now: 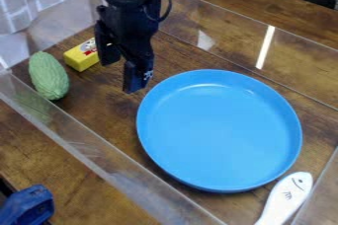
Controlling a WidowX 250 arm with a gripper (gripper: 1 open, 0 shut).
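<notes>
My black gripper hangs open over the wooden floor at the upper middle, just right of a yellow box, which it partly borders. A green corn-like toy lies left, below the box. A large blue plate fills the lower right, apart from the gripper. I cannot tell how high the fingers are.
A white utensil lies at the bottom right. A blue object sits at the bottom left. Clear panel edges cross the scene. Bare wood lies left of the plate and at the upper right.
</notes>
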